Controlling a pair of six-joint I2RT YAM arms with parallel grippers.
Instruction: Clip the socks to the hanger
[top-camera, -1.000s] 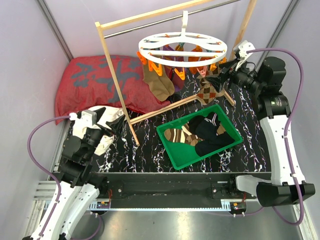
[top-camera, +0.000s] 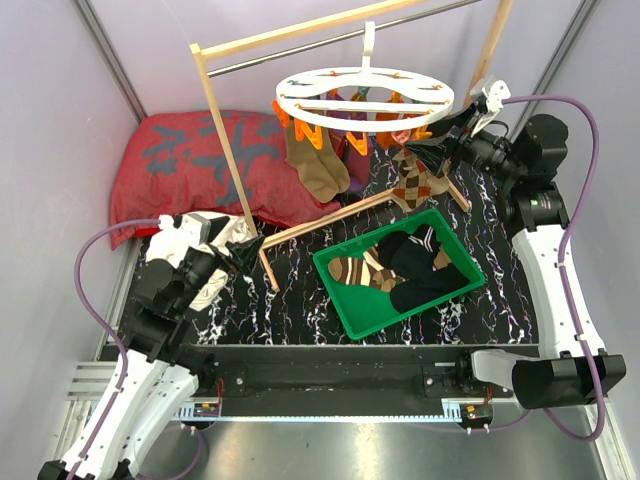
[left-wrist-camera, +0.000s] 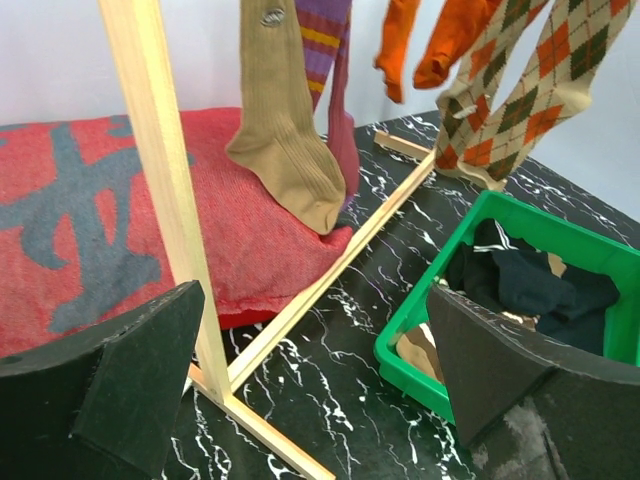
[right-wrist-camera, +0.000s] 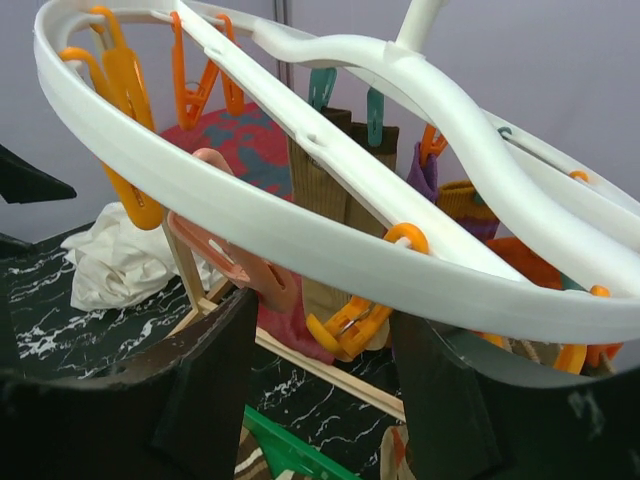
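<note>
A white round hanger (top-camera: 365, 125) with orange, teal and pink clips hangs from the frame, holding brown (left-wrist-camera: 285, 165), purple and argyle socks (left-wrist-camera: 530, 90). My right gripper is at the hanger's right front rim, fingers part open around a pink clip (right-wrist-camera: 250, 270) and an orange clip (right-wrist-camera: 355, 325) near their tips; whether either is gripped cannot be told. Loose striped and black socks (top-camera: 410, 255) lie in a green bin (top-camera: 350, 320). My left gripper (top-camera: 240, 260) stands open beside the frame's left post, low and left of the hanger.
The wooden frame (left-wrist-camera: 150, 140) surrounds the hanger. A red cushion (top-camera: 180, 170) and white cloth (top-camera: 210, 290) lie at the back left. Bare marble table shows between the left arm and bin.
My left gripper has moved slightly right and down in the top view, toward the frame's post. My right gripper has shifted slightly up at the hanger's rim.
</note>
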